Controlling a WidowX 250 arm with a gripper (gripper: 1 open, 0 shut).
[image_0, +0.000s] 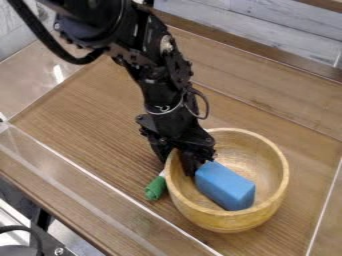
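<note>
The black arm reaches down from the top left, its gripper (186, 157) low at the left rim of a wooden bowl (265, 205); whether its fingers are open or shut is hidden in the dark. A blue block (225, 185) lies inside the bowl. A small green object (155, 189) lies on the table just left of the bowl, partly behind the gripper and bowl.
The wooden table (87, 120) is otherwise clear on the left and behind the bowl. A clear edge strip runs along the near left side, with cables beyond it at the lower left. A pale plank wall stands at the back.
</note>
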